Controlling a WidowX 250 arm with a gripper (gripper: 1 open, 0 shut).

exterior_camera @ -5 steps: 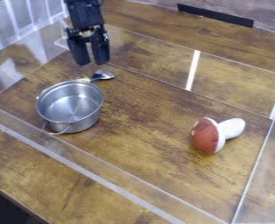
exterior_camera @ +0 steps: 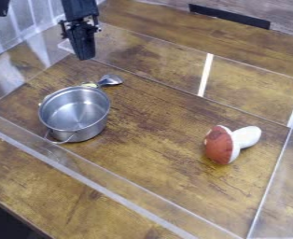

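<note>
The black gripper (exterior_camera: 84, 52) hangs at the top left, above and behind a steel pot (exterior_camera: 75, 114); its fingers look closed, with nothing visible between them. Just behind the pot lies a small utensil with a shiny head and a yellowish handle (exterior_camera: 104, 81), apart from the gripper. A toy mushroom (exterior_camera: 220, 143) with a red-brown cap and white stem lies on its side at the right.
The wooden table (exterior_camera: 149, 187) has clear panels or strips along its sides. Its middle and front are clear. A dark slot (exterior_camera: 230, 16) is at the back edge.
The gripper has risen up and to the left. The utensil still lies on the table.
</note>
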